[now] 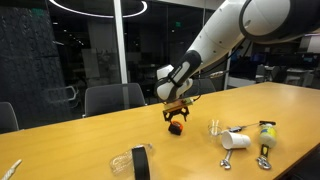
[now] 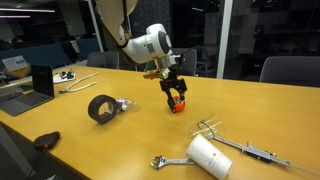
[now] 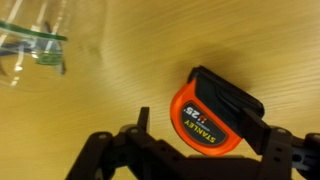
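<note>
An orange and black Stanley tape measure [image 3: 205,115] lies beneath my gripper in the wrist view. The fingers stand apart, with a strip of bare table showing between the left finger and the tape measure's orange edge. On the other side, the right finger overlaps its black end in this view. From outside, the tape measure [image 1: 176,127] appears to rest on the table under the gripper [image 1: 176,112]. Exterior view 2 shows the tape measure [image 2: 178,105] partly covered by the spread fingers.
A black roll [image 2: 102,108] and a clear plastic item [image 3: 35,35] lie to one side. Opposite are a white cup [image 1: 236,141], a wrench [image 1: 227,158], and a silver caliper. A laptop [image 2: 40,85] sits at the table's left in exterior view 2. Table around the tape measure is clear.
</note>
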